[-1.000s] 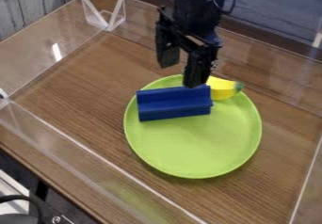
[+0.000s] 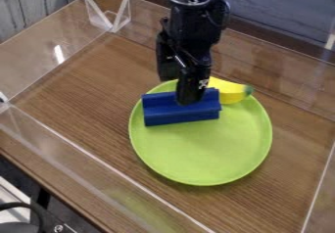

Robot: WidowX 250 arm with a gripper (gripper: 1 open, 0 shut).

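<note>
My black gripper (image 2: 179, 72) is open, hanging just above a dark blue block (image 2: 179, 112), its lower finger close over the block's top; whether it touches cannot be told. The block lies on a round green plate (image 2: 199, 159). A yellow banana-like object (image 2: 233, 92) sits at the back right of the plate, partly beside the block.
The plate stands on a wooden surface (image 2: 81, 110) with clear transparent walls around it. The left part of the surface is free. A black cable curves at the bottom left corner.
The gripper has shifted a little to the left and turned over the block. The block, plate and yellow object look unmoved.
</note>
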